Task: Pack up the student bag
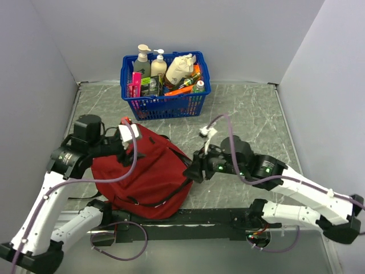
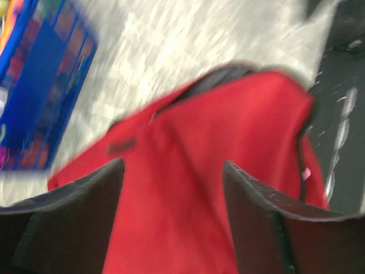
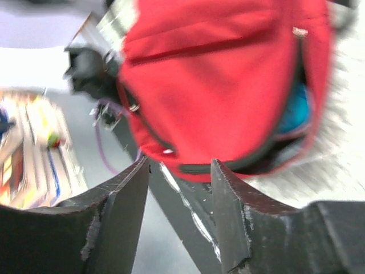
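The red bag (image 1: 142, 176) lies slumped on the marble floor, with black zippers along it. In the right wrist view, a zipper gap on the bag (image 3: 217, 91) shows something blue inside. My left gripper (image 1: 130, 159) hangs over the bag's upper left, its fingers apart above the cloth (image 2: 165, 188) with nothing seen between them. My right gripper (image 1: 195, 171) is open at the bag's right edge, above it, with nothing between its fingers. The left wrist view is blurred.
A blue basket (image 1: 166, 107) with bottles, boxes and packets stands at the back, beyond the bag. The floor (image 1: 245, 120) right of the basket is clear. Grey walls close in the sides, and a dark rail runs along the front edge.
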